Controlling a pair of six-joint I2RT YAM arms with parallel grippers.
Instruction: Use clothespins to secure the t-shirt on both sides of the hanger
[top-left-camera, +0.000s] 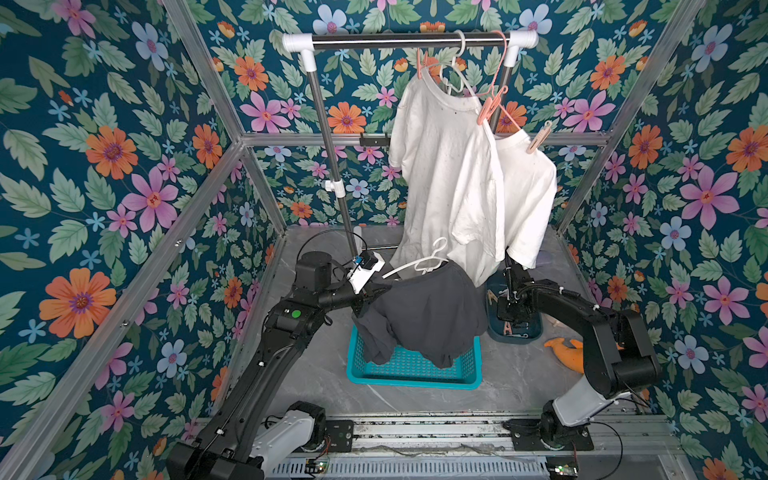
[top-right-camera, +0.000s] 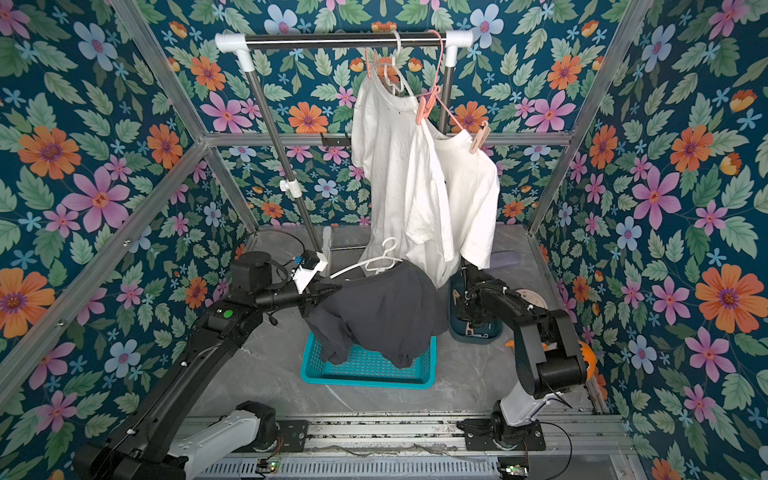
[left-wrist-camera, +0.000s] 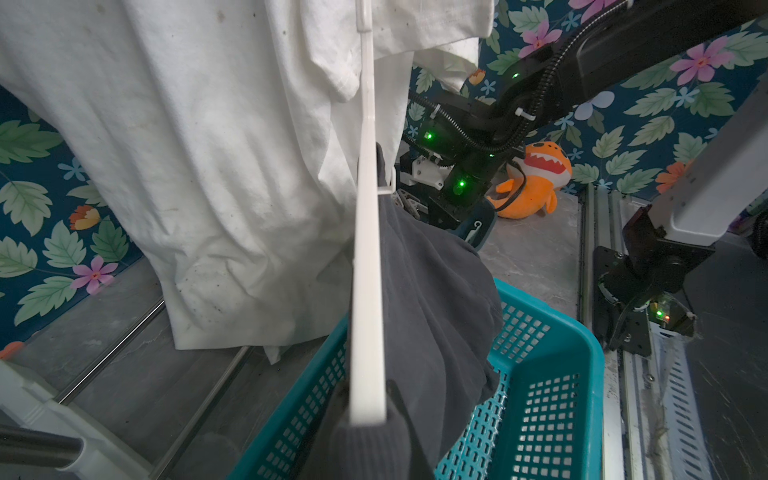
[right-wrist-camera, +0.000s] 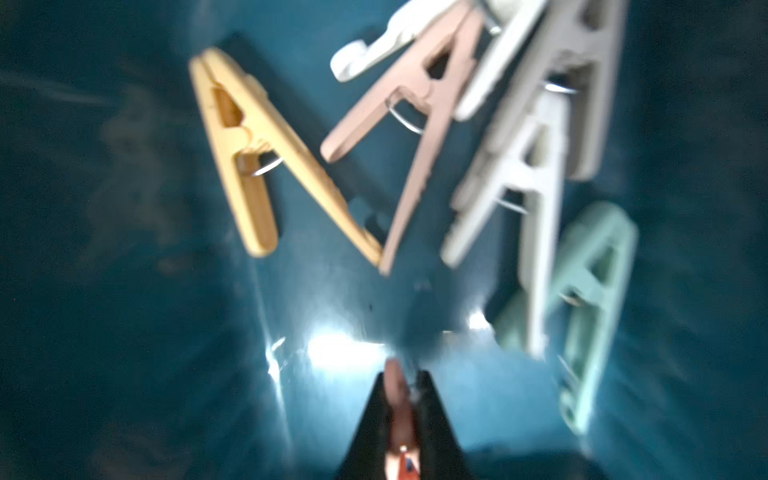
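The left gripper (top-left-camera: 373, 293) is shut on one end of the white hanger (left-wrist-camera: 369, 264), with the dark grey t-shirt (top-left-camera: 428, 312) hanging from it above the teal basket. The shirt's cloth bunches close around that gripper's tips. In the top left view the hanger's hook (top-left-camera: 438, 245) points up. Down at the dark blue bin (top-left-camera: 518, 336), my right gripper has a pink clothespin (right-wrist-camera: 397, 388) between its close-set fingers; how firmly they press on it cannot be told. Several loose clothespins lie in the bin, among them a yellow one (right-wrist-camera: 276, 152) and a green one (right-wrist-camera: 596, 296).
White shirts (top-left-camera: 448, 160) hang from the rack bar (top-left-camera: 400, 40) just behind the grey shirt. Pink pins clip one to its hanger. The teal basket (top-left-camera: 416, 376) stands below the grey shirt; an orange shark toy (left-wrist-camera: 537, 180) lies right of the bin.
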